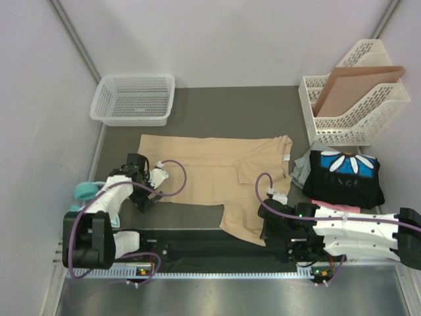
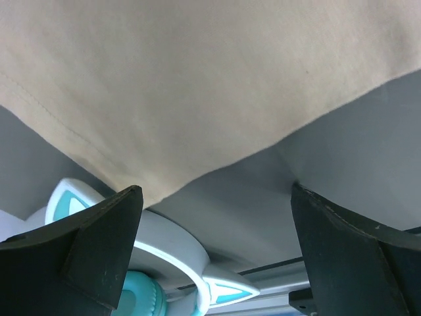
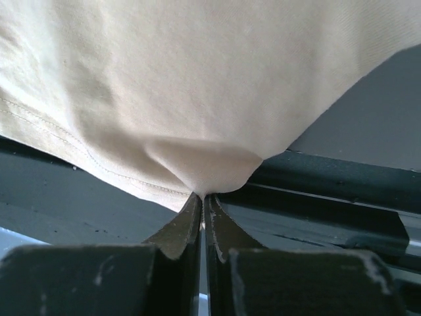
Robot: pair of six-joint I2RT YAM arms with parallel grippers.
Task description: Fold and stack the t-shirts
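Observation:
A tan t-shirt [image 1: 204, 171] lies partly folded across the grey table, a sleeve pointing toward the front edge. In the right wrist view, the pinched sleeve cloth [image 3: 207, 174] runs between the tips of my right gripper, which is shut on it. My left gripper stands open by the shirt's front left edge. A corner of the tan cloth [image 2: 148, 187] reaches close to its left finger [image 2: 112, 243], and nothing is held between the two fingers. From above, the left arm hides that corner.
A folded black shirt with a flower print [image 1: 345, 178] rests on other cloth at the right. An empty white basket [image 1: 135, 102] stands back left; a white basket with cardboard [image 1: 335, 131] is back right. A turquoise-and-white object [image 2: 191, 257] lies beside the left gripper.

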